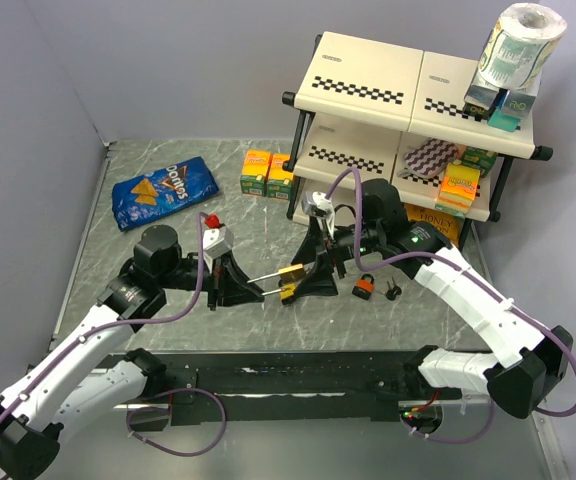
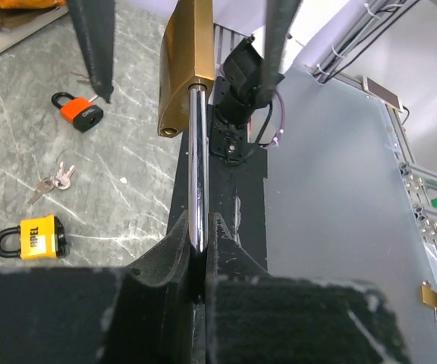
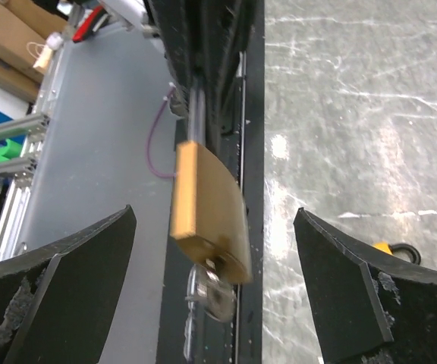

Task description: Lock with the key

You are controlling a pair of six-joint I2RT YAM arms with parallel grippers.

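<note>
A brass padlock (image 1: 290, 273) hangs between the two arms. My left gripper is shut on its long steel shackle (image 2: 197, 167), with the brass body (image 2: 187, 57) held out beyond the fingertips. In the right wrist view, a blurred silver key (image 3: 216, 294) sticks out of the end of the padlock body (image 3: 212, 216). My right gripper stands open, its fingers (image 3: 67, 288) spread on both sides of the padlock and key, touching neither. Whether the shackle is fully pressed in at both legs cannot be made out.
On the grey table lie a yellow padlock (image 2: 38, 239), an orange padlock (image 2: 82, 112) and loose keys (image 2: 55, 182). A blue chip bag (image 1: 165, 193) and small boxes (image 1: 256, 172) lie farther back. The shelf rack (image 1: 363, 85) rises behind my right arm.
</note>
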